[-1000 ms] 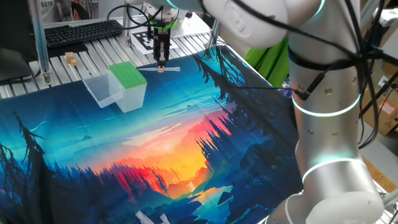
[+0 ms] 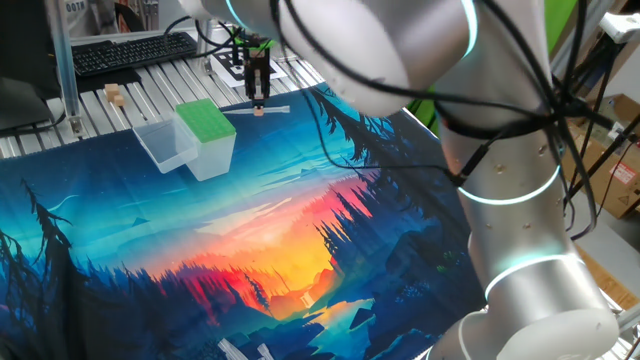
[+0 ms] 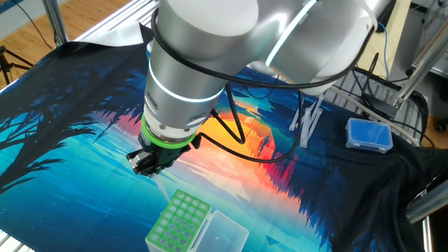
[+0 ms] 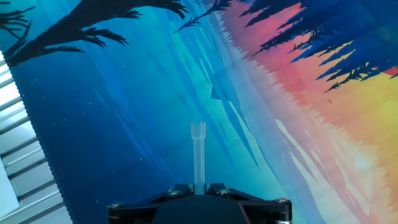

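A slim, clear plastic tube [image 4: 198,152] stands out from between my gripper's fingers in the wrist view, its wider end pointing away from me. My gripper [image 2: 259,109] is shut on it; from the side, the tube [image 2: 278,109] lies about level, reaching out to both sides of the fingertips. A box with a green, holed top [image 2: 205,119] is just left of the gripper in exterior view 1, its clear lid [image 2: 166,147] open. Exterior view 2 shows the same green rack [image 3: 183,217] close below the gripper, which partly hides the tube.
Several pale tubes [image 3: 308,122] lie farther off on the printed cloth [image 2: 130,235]. Near them sits a blue-topped box [image 3: 369,133]. A keyboard [image 2: 130,52] and a small wooden block [image 2: 115,95] rest on the slatted table beyond the cloth. The cloth's middle is clear.
The arm's upper links and cable have swung left and lower in exterior view 1.
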